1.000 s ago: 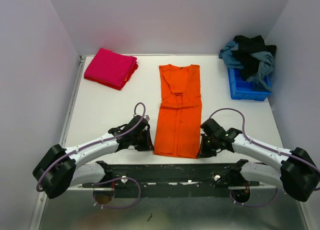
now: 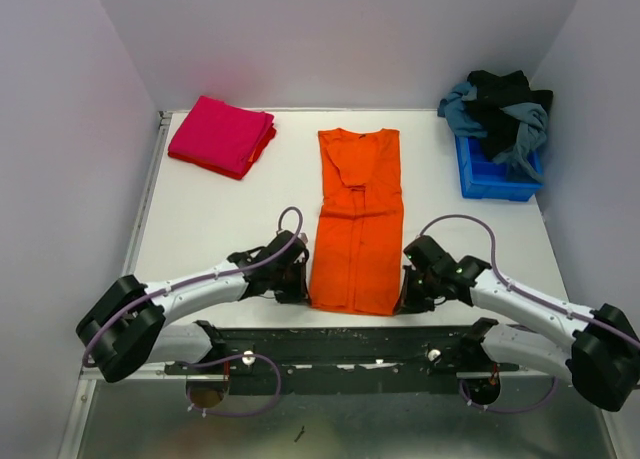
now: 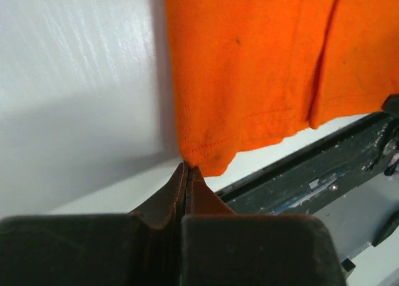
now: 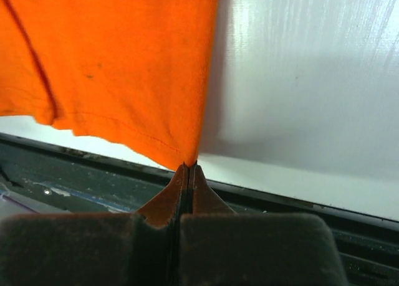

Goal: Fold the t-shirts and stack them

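Note:
An orange t shirt point(image 2: 381, 254) lies lengthwise on the white table, its sides folded in to a long strip with a seam down the middle. My left gripper is shut on the near left corner of its hem. On the near right corner, my right gripper is likewise shut, with the cloth running into its fingertips. The hem between them lies close to the table's near edge. Toward the far left sits a folded pink-red t shirt point(image 2: 219, 134) on top of a red folded one point(image 2: 262, 142).
A blue bin point(image 2: 487, 182) heaped with dark and blue-grey clothes point(image 2: 500, 109) stands at the far right. Bare white table point(image 2: 240, 204) shows left of the orange shirt, and more lies to its right. A dark rail point(image 2: 345, 346) runs along the near edge.
My left gripper moved slightly right at the hem corner. The right gripper's arm has shifted a little.

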